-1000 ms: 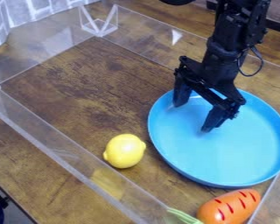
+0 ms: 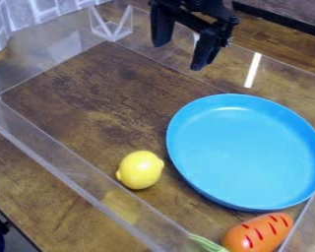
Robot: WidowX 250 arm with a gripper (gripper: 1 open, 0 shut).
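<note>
My black gripper (image 2: 183, 41) hangs high at the top centre of the camera view, open, above the back of the wooden surface and clear of the objects. A blue plate (image 2: 244, 151) lies empty on the right. A yellow lemon (image 2: 141, 169) sits left of the plate's lower edge, and an orange toy carrot (image 2: 259, 232) with green leaves lies at the bottom right.
Clear plastic walls (image 2: 55, 172) border the wooden surface (image 2: 75, 98) along the lower left and back. The left and middle of the wood are free of objects.
My gripper has risen from low over the blue plate up and back to the top of the view. The plate, lemon and carrot have stayed in place.
</note>
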